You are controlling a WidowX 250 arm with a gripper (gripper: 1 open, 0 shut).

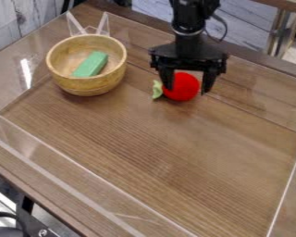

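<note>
A round red object (180, 86) with a small pale green piece (157, 90) at its left lies on the wooden table. My black gripper (188, 67) is over the red object from the back, its fingers around the upper part of it; whether they grip it I cannot tell.
A yellow bowl (67, 85) holding a green block (92, 64) stands at the back left. The front and right of the wooden table (163, 167) are clear.
</note>
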